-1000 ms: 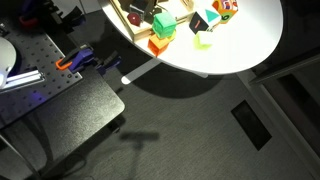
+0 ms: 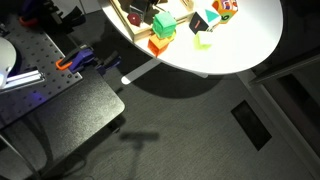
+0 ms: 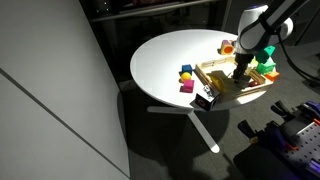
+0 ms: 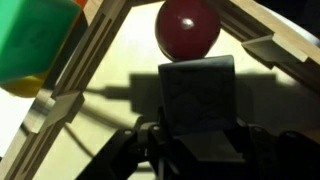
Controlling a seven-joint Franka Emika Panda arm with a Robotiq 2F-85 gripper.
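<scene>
A small dark block (image 4: pixel 198 92) is gripped between the black fingers of my gripper in the wrist view. Just past the block, a dark red ball (image 4: pixel 187 28) rests on the pale floor of the wooden tray (image 4: pixel 88 60). From the side, my gripper (image 3: pixel 240 70) reaches down into the tray (image 3: pixel 204 73). Whether the block touches the tray floor, I cannot tell. Shadows hide much of the fingers.
A green block (image 2: pixel 164 24) stacked over an orange cube (image 2: pixel 158 44) stands close beside the tray. Outside one end of the tray lie a blue cube, a yellow ball, a pinkish-red cube (image 3: pixel 187 86) and a black-and-white block (image 3: pixel 205 102). The white table (image 3: pixel 150 60) has free room there.
</scene>
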